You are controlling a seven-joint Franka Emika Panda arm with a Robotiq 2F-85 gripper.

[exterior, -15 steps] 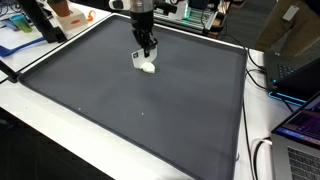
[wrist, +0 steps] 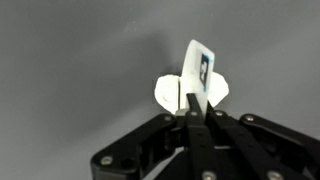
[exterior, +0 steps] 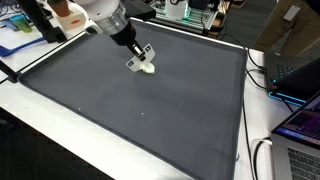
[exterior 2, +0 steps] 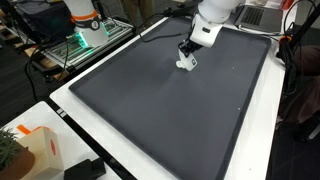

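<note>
My gripper is shut on a white card-like piece [wrist: 197,72] with a small dark and blue print, which sticks out past the fingertips in the wrist view. Behind and below that piece lies a white rounded object [wrist: 168,93], showing on both sides of it. In exterior view 1 the white piece [exterior: 140,57] leans at a slant under my fingers, and the rounded object [exterior: 148,68] rests on the dark surface just beside it. Whether the two touch, I cannot tell. From exterior view 2 they appear as one white patch [exterior 2: 186,61].
The dark tabletop [exterior: 150,110] is bare towards the front, with a pale border [exterior: 130,143] around it. Laptops [exterior: 297,130] and cables stand off its right side. A potted plant [exterior 2: 12,150] is near the lower left corner in exterior view 2.
The arm has swung in from the back to the left side in exterior view 1. The white piece has turned from fairly upright to slanted; the rounded object looks unmoved.
</note>
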